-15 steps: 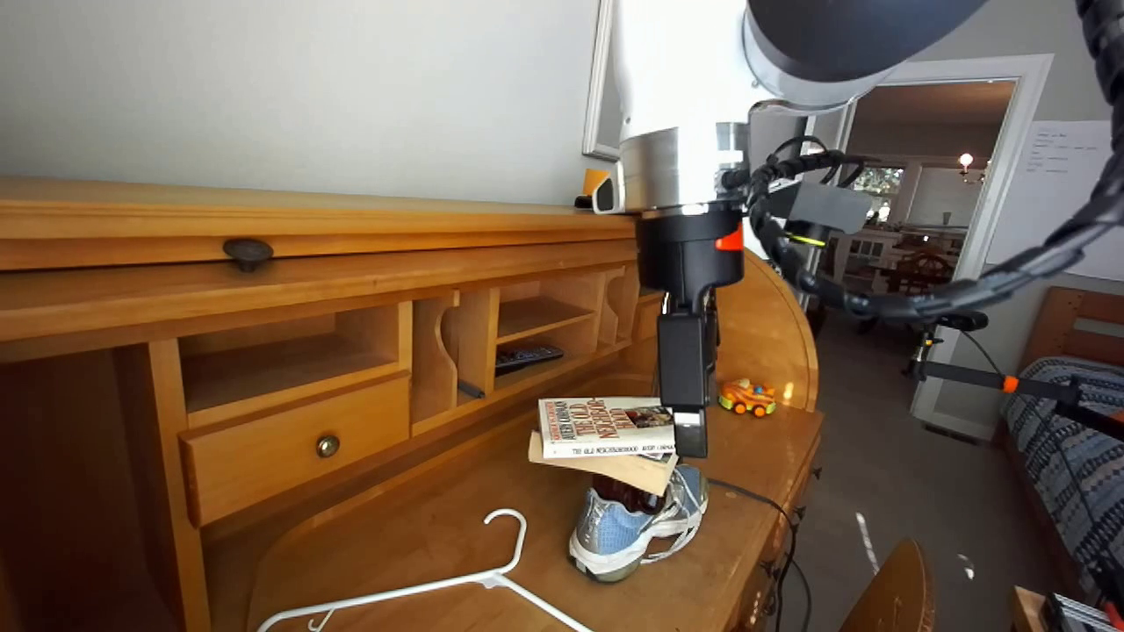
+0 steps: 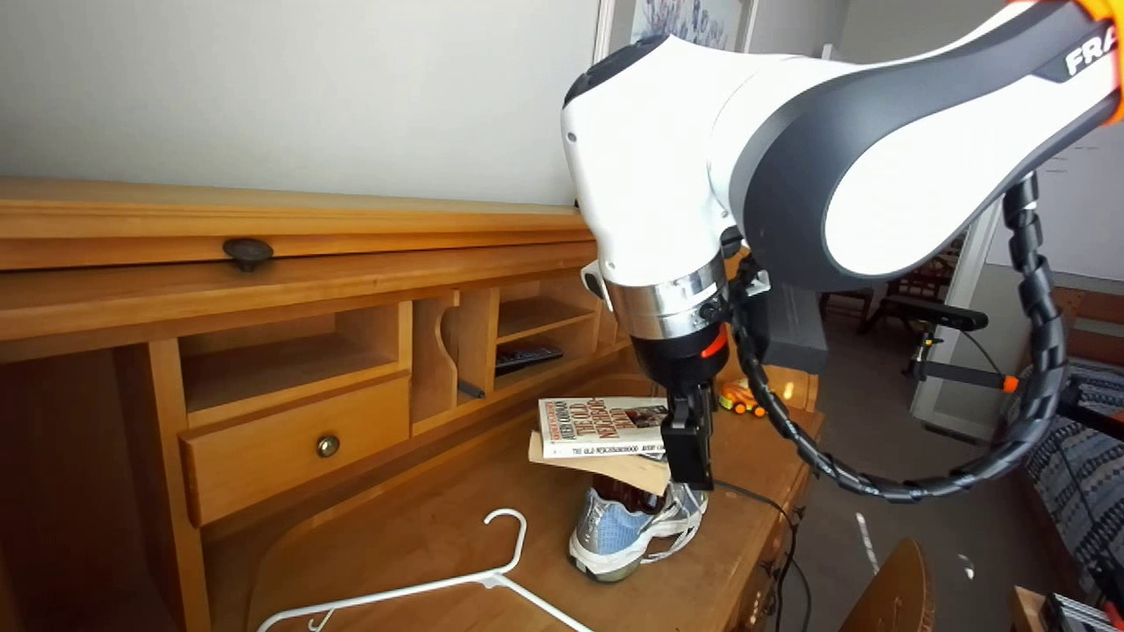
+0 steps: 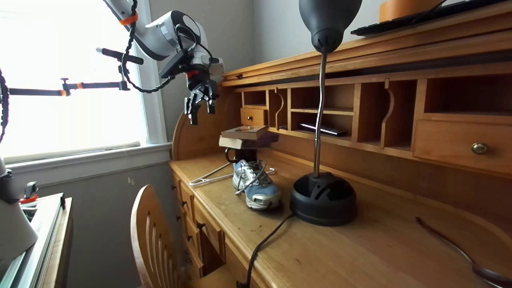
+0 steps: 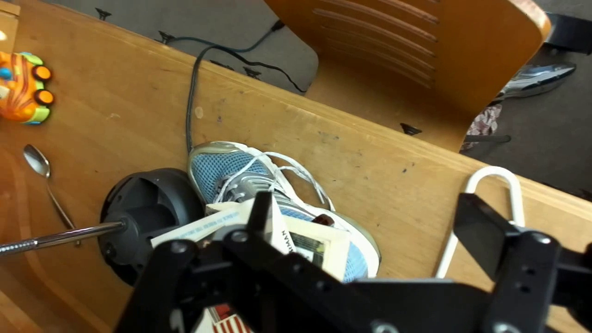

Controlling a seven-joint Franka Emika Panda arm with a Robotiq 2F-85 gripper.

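Note:
High over the left end of the desk in exterior view 2, my gripper (image 3: 202, 113) is open, its fingers apart and empty. It hangs clear of the books below. The stack of books (image 3: 243, 132) rests on a dark mug (image 3: 246, 154), behind a blue and white running shoe (image 3: 259, 185). In exterior view 1 the top paperback (image 2: 601, 427) lies cover up, and one finger (image 2: 687, 448) overlaps its right end. From the wrist view, the shoe (image 4: 227, 172) and part of the books (image 4: 316, 241) show between and beneath the fingers. A white hanger (image 2: 493, 578) lies flat on the desk.
A black lamp (image 3: 324, 204) with a tall stem stands beside the shoe, its cord over the front edge. A spoon (image 4: 38, 161) and an orange toy car (image 4: 22, 89) lie beyond it. Cubbies back the desk; a wooden chair (image 3: 152, 235) stands in front.
The arm has come lower in exterior view 1 and now leans, where it stood upright. Books, shoe and hanger have not moved.

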